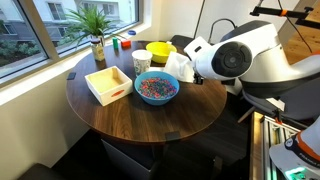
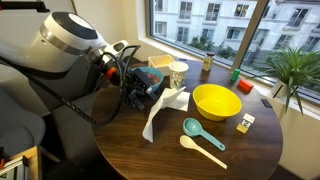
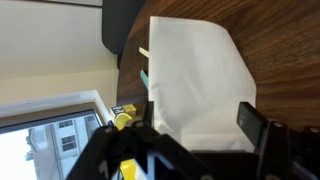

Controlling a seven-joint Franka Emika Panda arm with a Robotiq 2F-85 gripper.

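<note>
A white sheet, paper or cloth [image 1: 180, 67] hangs at my gripper [image 1: 202, 70] near the right side of the blue bowl [image 1: 157, 98]. In the second exterior view the sheet [image 2: 166, 112] stands tilted above the table, its upper end close to the gripper. From the wrist, the sheet [image 3: 200, 70] spreads below and between my fingers, which are apart, so the gripper is open. Whether either finger touches the sheet cannot be told. Red and dark bits lie inside the bowl.
A yellow bowl [image 2: 217, 103], a teal spoon [image 2: 205, 134] and a pale spoon [image 2: 203, 151] are on the round table. A white patterned cup [image 1: 142, 62] and a wooden box [image 1: 108, 84] stand near the blue bowl. The table's front part is clear.
</note>
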